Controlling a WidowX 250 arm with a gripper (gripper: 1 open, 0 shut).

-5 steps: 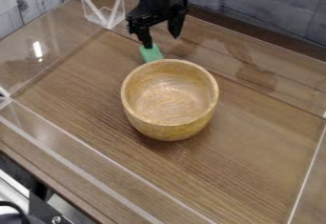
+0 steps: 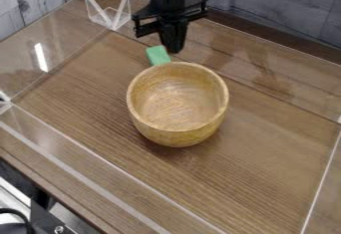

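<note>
A small green block lies on the wooden table just behind a large round tan bowl. My black gripper hangs above and behind the block, at the top middle of the view, apart from it. Its fingers are small and dark here, and nothing shows held by them.
The empty bowl fills the middle of the wooden table. The table is clear to the left and right. A wall or raised edge runs along the back, with clear plastic pieces at the back left and left edge.
The gripper has risen away from the green block, which now shows fully on the table. The bowl has stayed in place.
</note>
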